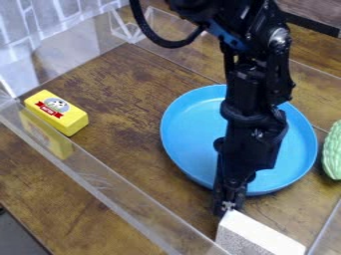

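Observation:
My black gripper points down at the near rim of a blue plate, low over the wooden surface just above a white block. Its fingertips are dark and overlap, so I cannot tell how far apart they stand or whether anything is between them.
A yellow box with a printed face lies at the left. A green ridged object is at the right edge. Clear plastic walls edge the wooden floor, which is free at the upper left and lower left.

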